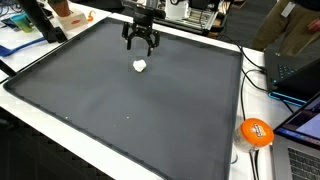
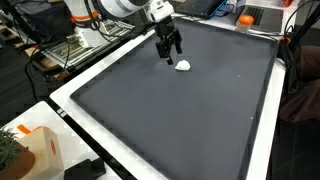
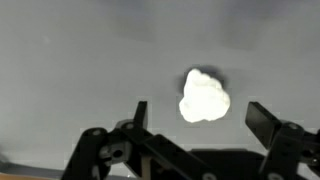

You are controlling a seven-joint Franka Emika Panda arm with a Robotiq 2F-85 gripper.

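A small white lump [image 1: 139, 65] lies alone on the dark grey tabletop [image 1: 150, 110], close to the robot's base. Above and a little behind it hangs my gripper [image 1: 141, 46], its fingers spread and empty. From the other side, in exterior view 2, the white lump [image 2: 182, 65] sits just beside my gripper [image 2: 172, 54]. In the wrist view the lump [image 3: 204, 97] shows ahead of the open gripper, between the lines of the two fingers but clear of both.
An orange-topped container [image 1: 254, 133] stands at the table's right edge by a laptop [image 1: 297, 155]. Bottles and other clutter lie beyond the far-left corner. Most of the tabletop is bare.
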